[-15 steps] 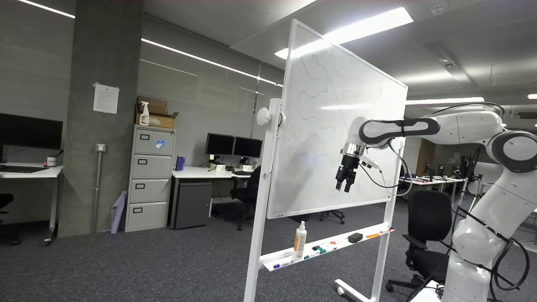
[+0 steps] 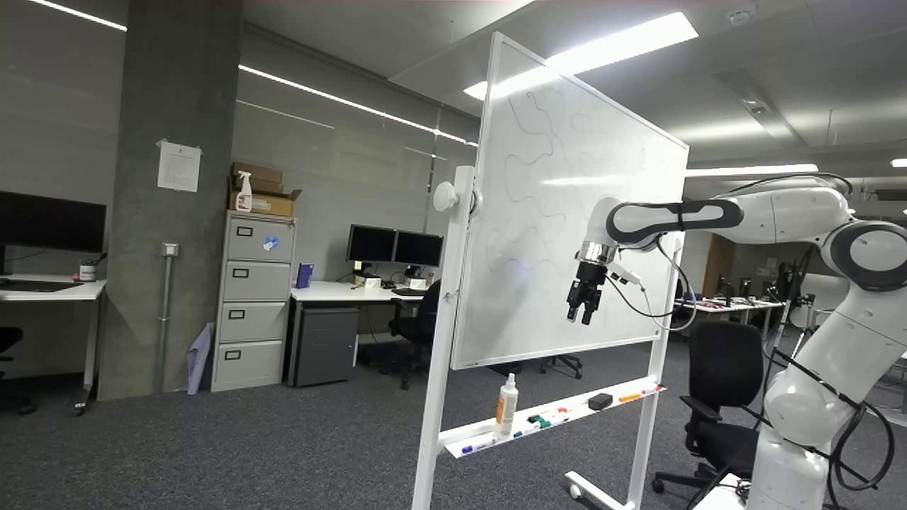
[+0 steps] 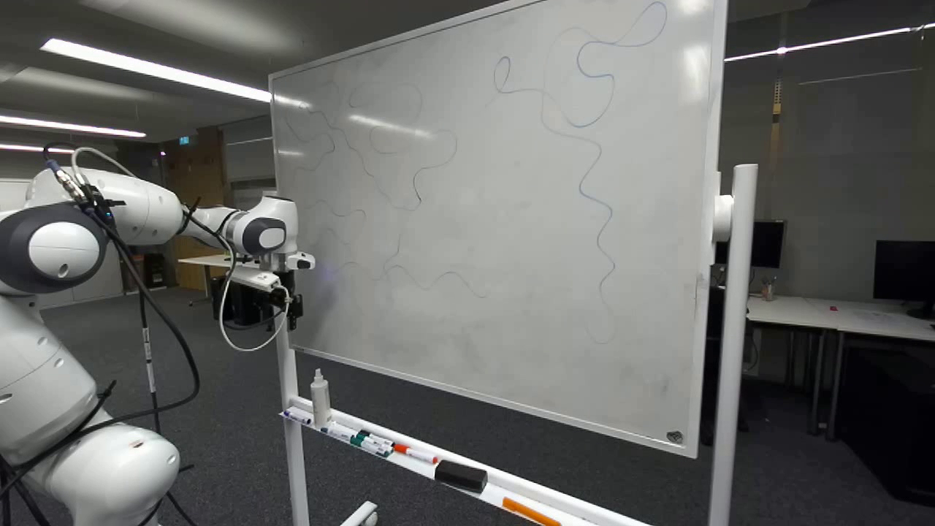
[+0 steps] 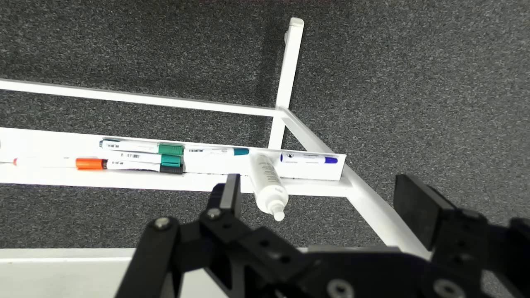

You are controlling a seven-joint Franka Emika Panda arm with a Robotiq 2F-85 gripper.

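Note:
My gripper (image 2: 579, 316) stands open in front of the whiteboard (image 3: 491, 263), fingers pointing down, with nothing between them. Faint wavy pen lines run over the board. Well below the gripper, the pen tray (image 2: 470, 445) carries a white spray bottle (image 2: 507, 408), several markers and a black eraser (image 2: 600, 401). From the wrist view, the bottle (image 4: 268, 186) shows between the fingers but far beneath them. To its right lies a blue-capped marker (image 4: 308, 158); to its left are green-capped markers (image 4: 170, 149) and an orange-capped marker (image 4: 90, 164).
The board's upright post (image 2: 442, 348) and foot (image 2: 601, 491) frame the tray. A black office chair (image 2: 725, 382) stands near the arm's base. Carpet (image 2: 280, 450) in front of the stand is clear. An orange marker (image 3: 530, 512) lies beyond the eraser.

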